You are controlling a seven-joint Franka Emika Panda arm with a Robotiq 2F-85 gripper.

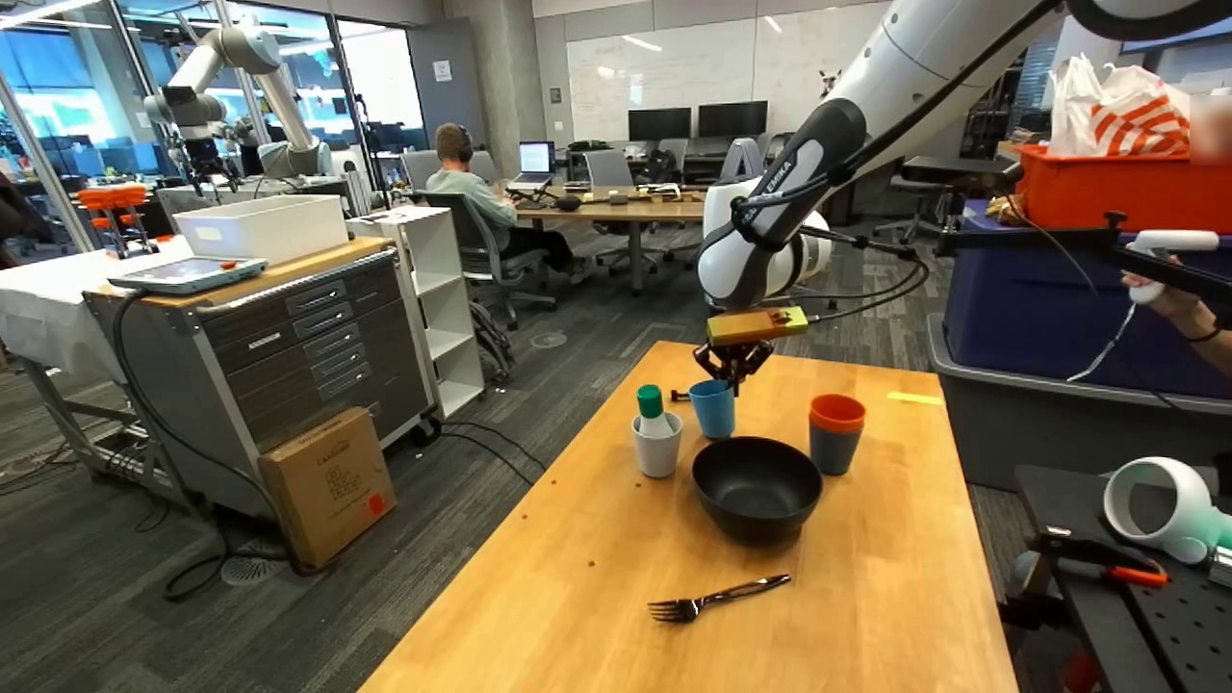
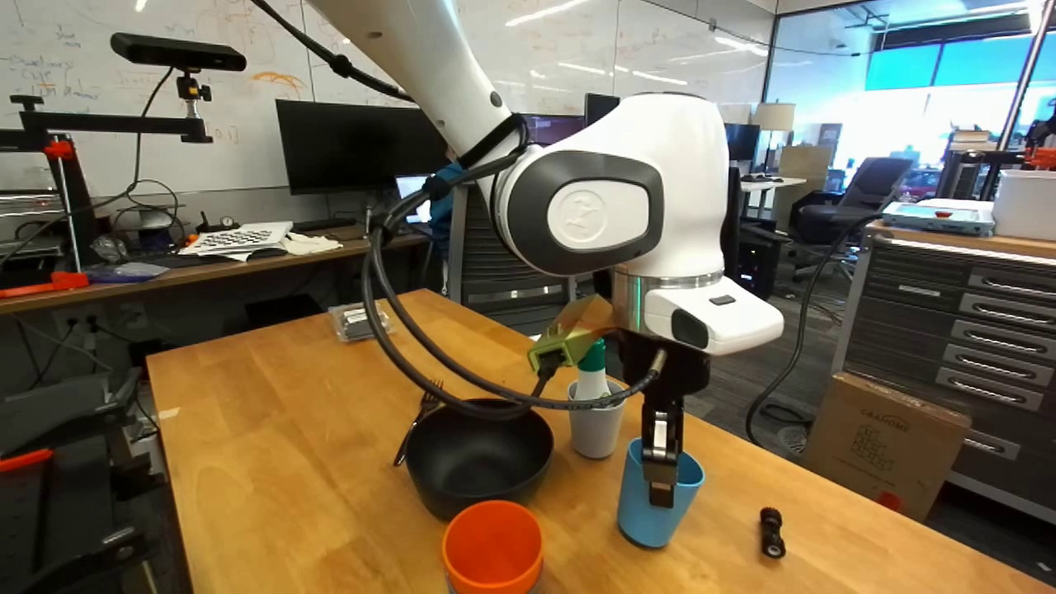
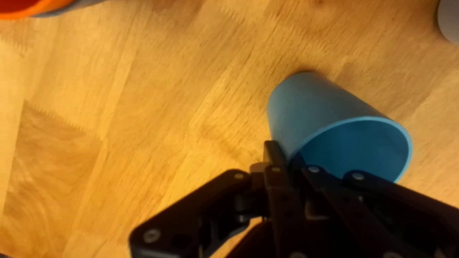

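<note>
A blue cup is at the far end of the wooden table, its wall pinched by my gripper. In the wrist view one finger lies outside the blue cup and the other reaches in over the rim. From the second exterior side, the gripper points straight down at the rim of the blue cup, which looks slightly tilted. Whether its base touches the table cannot be told. The inner finger's tip is hidden inside the cup.
Close by stand a white cup holding a green-capped bottle, a black bowl and an orange cup stacked in a grey one. A small black object lies beside the blue cup. A black fork rests on the otherwise clear front area.
</note>
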